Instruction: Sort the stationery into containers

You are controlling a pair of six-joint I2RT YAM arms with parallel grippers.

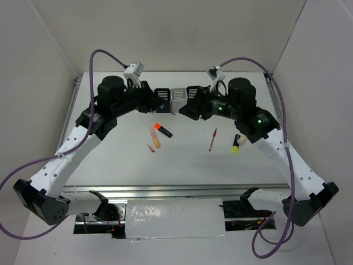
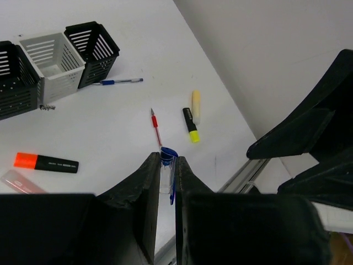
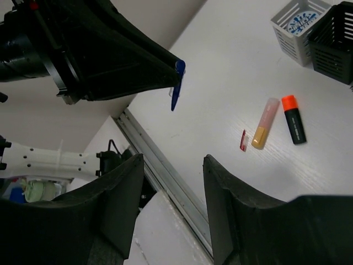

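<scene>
My left gripper is shut on a small clear piece with a blue end (image 2: 169, 151), held above the table. Facing it, my right gripper is open with nothing between its fingers; in the right wrist view the blue end (image 3: 176, 94) shows beyond, at the left gripper's tip. On the table lie an orange-black highlighter (image 1: 163, 130), a pink-yellow stick (image 1: 155, 138), a small red piece (image 1: 151, 148), a red pen (image 1: 213, 139), a yellow-black highlighter (image 1: 236, 144), a pale yellow stick (image 2: 196, 106) and a blue pen (image 2: 121, 81).
Black and white baskets stand in a row at the back: a white one (image 2: 34, 43) between black ones (image 2: 88, 26), and a white one (image 3: 287, 44) holding something blue and white. Both arms partly cover the row from above. The front middle table is clear.
</scene>
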